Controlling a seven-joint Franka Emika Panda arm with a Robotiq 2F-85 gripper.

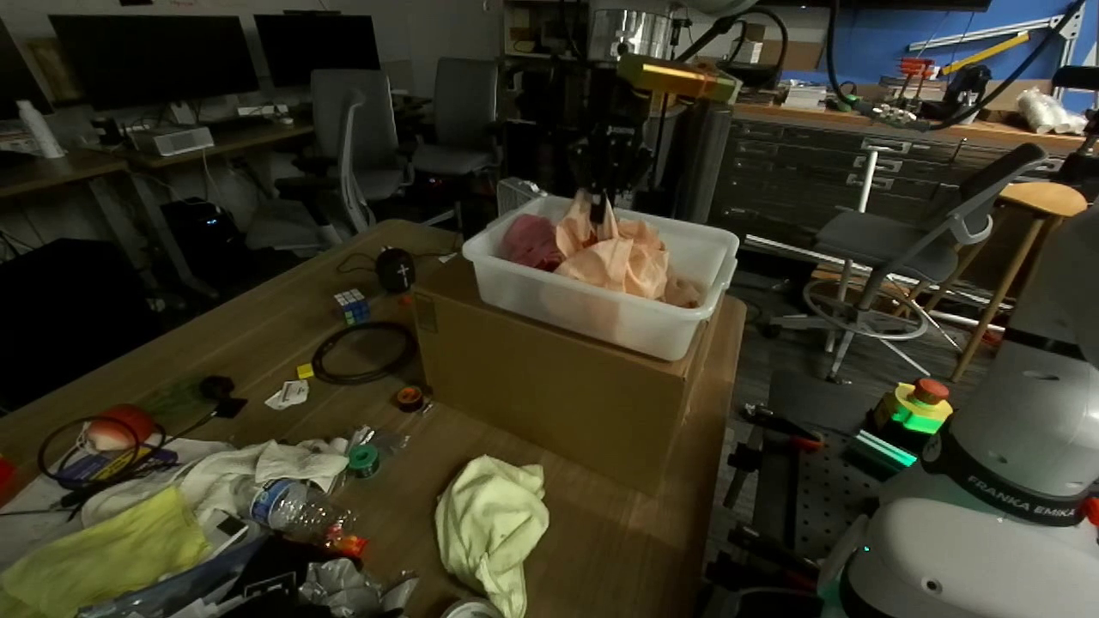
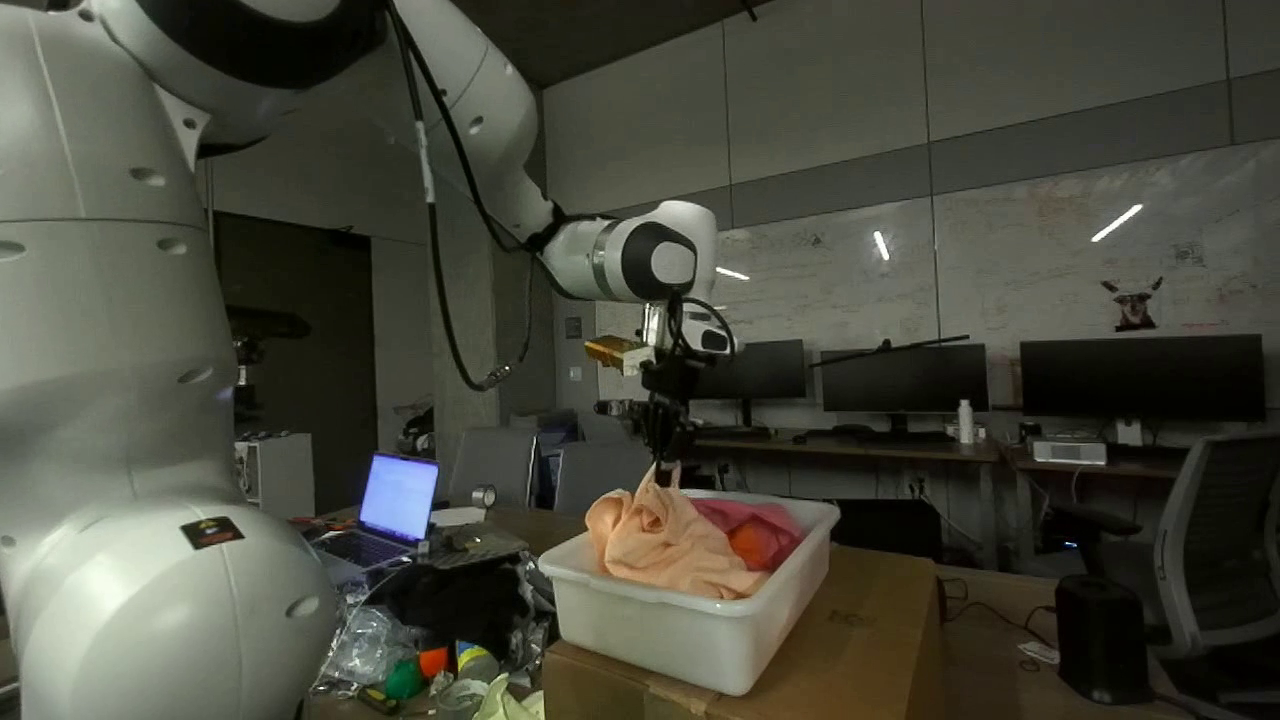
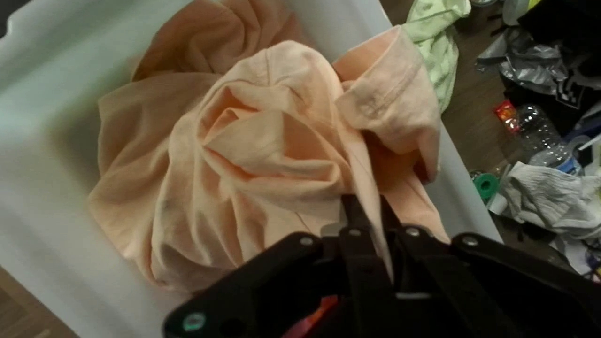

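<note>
My gripper is shut on a fold of the peach cloth, which runs up between the fingers in the wrist view. In exterior view 1 the gripper is above the white bin, and the cloth is bunched below it, drawn to a peak at the fingertips. Most of the cloth still sits inside the bin walls. Beside it in the bin lies a pink-red cloth, also seen as a pink and orange bundle in exterior view 2. The bin's floor under the cloths is mostly hidden.
A cardboard box on the table supports the bin. A pale green cloth lies on the table in front of the box. Clutter with a plastic bottle covers the table's near left. A cable coil lies left of the box.
</note>
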